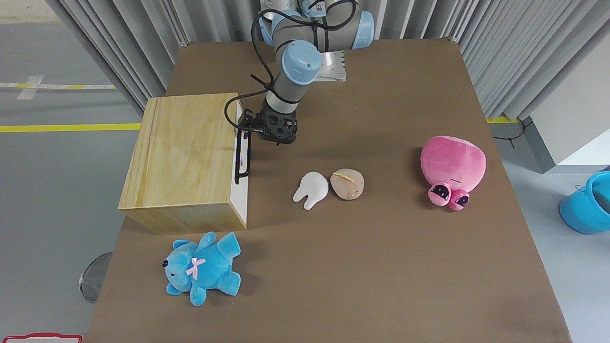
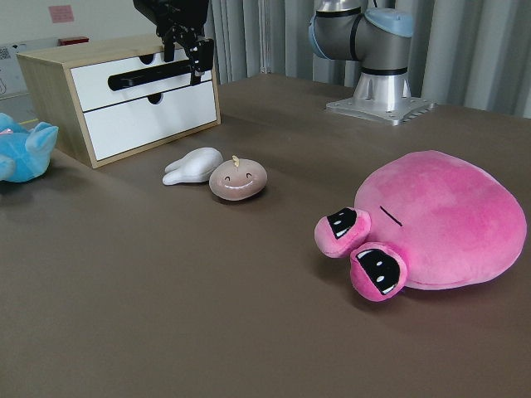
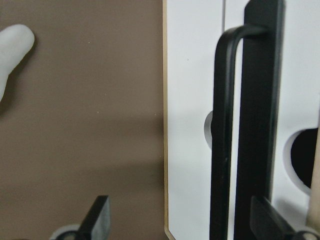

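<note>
A wooden drawer box (image 1: 177,154) with white drawer fronts (image 2: 149,124) and a long black handle (image 3: 222,140) stands on the brown table. My gripper hangs at the drawer front, over the upper handle, its two fingers apart on either side of that handle in the wrist view. It is open; whether it touches the handle I cannot tell.
A blue bear (image 1: 206,268) lies by the box's near end. A white plush piece (image 1: 311,186), a beige round plush (image 1: 347,183) and a pink plush (image 1: 452,166) lie to the right. The table's near half is mostly clear.
</note>
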